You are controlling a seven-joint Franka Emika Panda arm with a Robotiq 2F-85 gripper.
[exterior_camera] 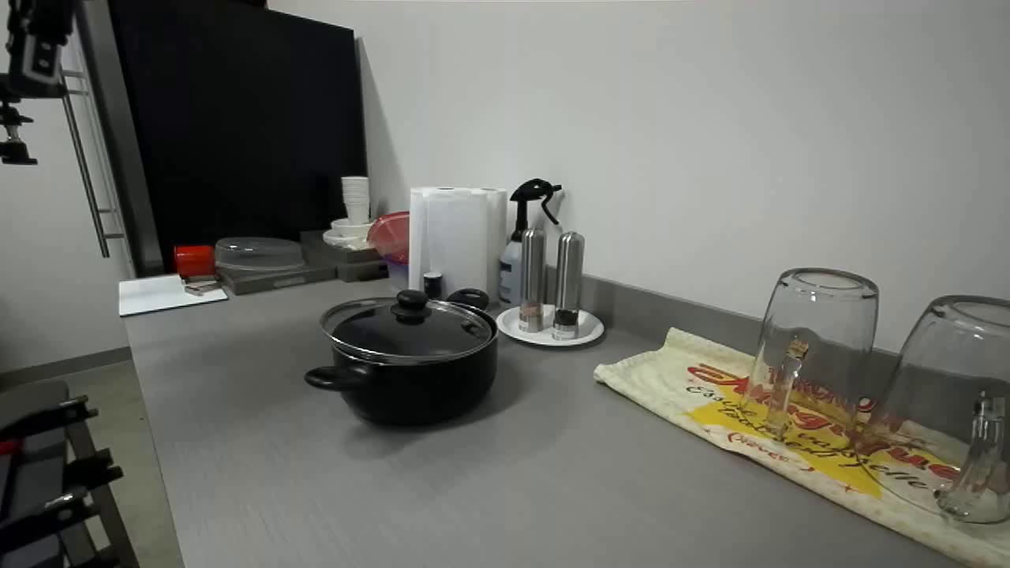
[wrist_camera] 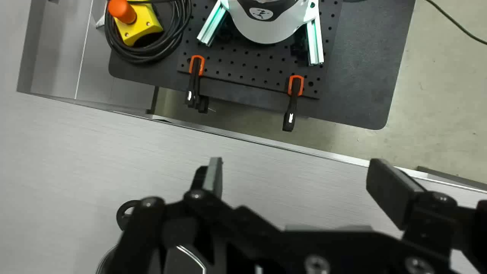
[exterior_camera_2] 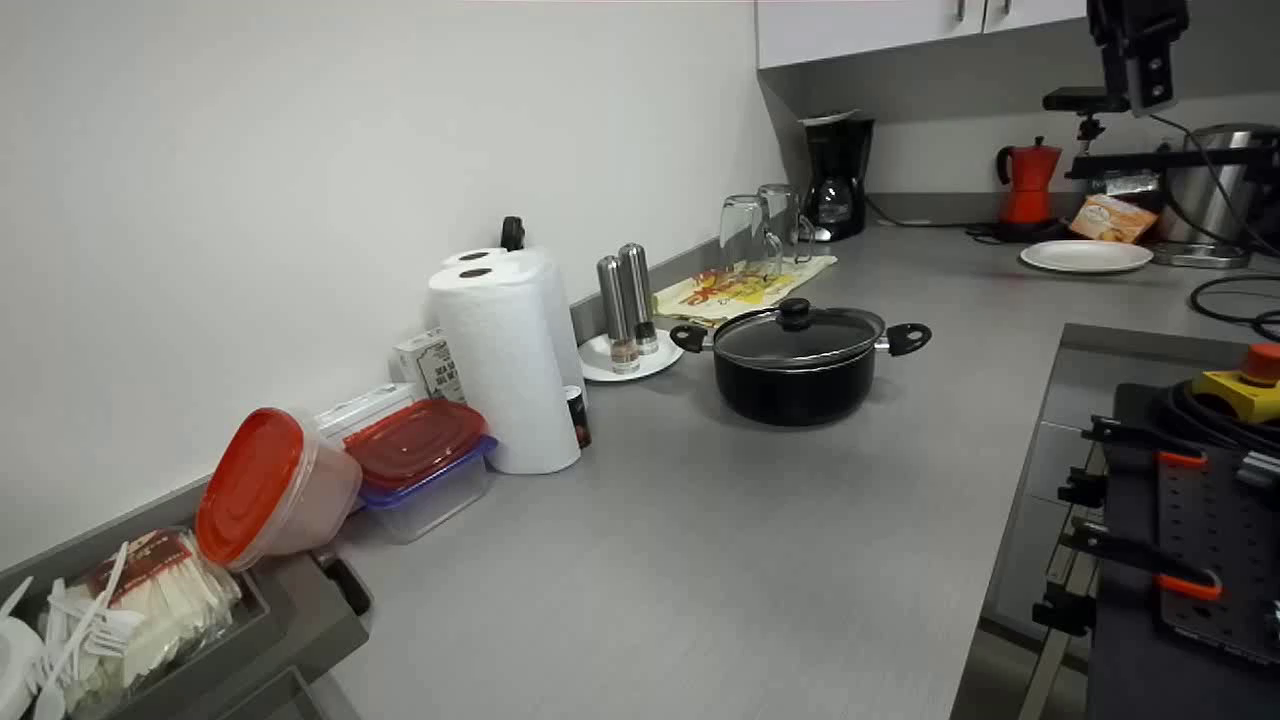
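Note:
In the wrist view my gripper is open, its two fingers spread wide with nothing between them. It hangs high above the counter; in both exterior views only a dark piece of the arm's end shows near the top edge. Below it, a black pot (exterior_camera: 421,379) stands upright on the grey counter with its glass lid (exterior_camera: 409,328) on. From the other side the pot (exterior_camera_2: 795,390) shows both side handles. The wrist view catches just one pot handle (wrist_camera: 125,214) and part of the rim, the rest being hidden behind the gripper.
Two upturned glass mugs (exterior_camera: 816,350) stand on a printed towel (exterior_camera: 663,379). Two grinders (exterior_camera: 568,284) share a white plate (exterior_camera: 592,331) by the wall. Paper towels (exterior_camera_2: 504,360) and plastic containers (exterior_camera_2: 420,480) line the wall. The counter (exterior_camera_2: 720,576) in front of the pot is clear.

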